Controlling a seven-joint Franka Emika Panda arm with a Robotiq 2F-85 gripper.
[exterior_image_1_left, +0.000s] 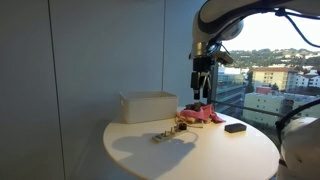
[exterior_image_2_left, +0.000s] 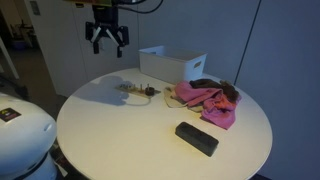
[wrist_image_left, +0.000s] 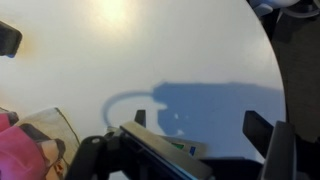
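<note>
My gripper (exterior_image_2_left: 108, 44) hangs high above the table, pointing down, its two fingers spread wide. In the wrist view the left fingertip (wrist_image_left: 140, 118) and the right fingertip (wrist_image_left: 256, 127) stand far apart, with only tabletop and shadow between them. On the table lies a small board-like item (exterior_image_2_left: 130, 89) with small upright parts; a dark round piece (exterior_image_2_left: 151, 91) is beside it. Part of the board (wrist_image_left: 182, 146) shows low in the wrist view, mostly hidden by the gripper. A pink and dark cloth heap (exterior_image_2_left: 212, 103) and a black oblong case (exterior_image_2_left: 197, 138) lie apart from it.
A white open bin (exterior_image_2_left: 172, 65) stands at the table's back edge by the wall. The round white table (exterior_image_2_left: 120, 135) has broad free room at its front. The window (exterior_image_1_left: 265, 75) is behind the arm in exterior view 1.
</note>
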